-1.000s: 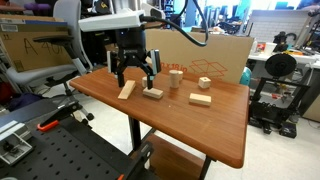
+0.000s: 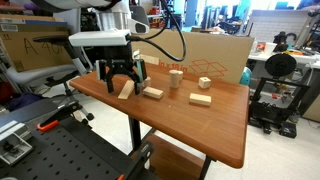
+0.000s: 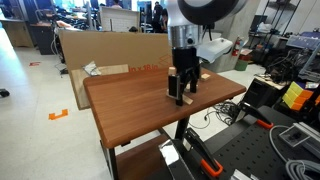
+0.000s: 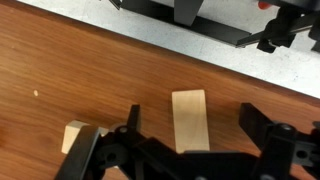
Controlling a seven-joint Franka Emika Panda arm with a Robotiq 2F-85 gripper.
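In the wrist view a small light wooden block [image 4: 190,120] lies on the table between the two spread fingers of my gripper, which is open. The fingers stand to either side of the block, with bare table between them and it. From the first exterior view, my gripper [image 2: 123,88] is low over the near left part of the table, with the block [image 2: 126,90] below it. In the second exterior view the gripper [image 3: 181,94] partly hides that block.
More wooden blocks lie to the right, one [image 2: 152,93] close by and another [image 2: 200,100] farther off. A wooden cylinder [image 2: 176,79] and a small pale cube [image 2: 204,82] stand toward the back. The table's right part [image 2: 225,130] is clear.
Over the last second my gripper has moved left and lower, from beside the nearby block to over the leftmost one. The blocks have stayed where they were.
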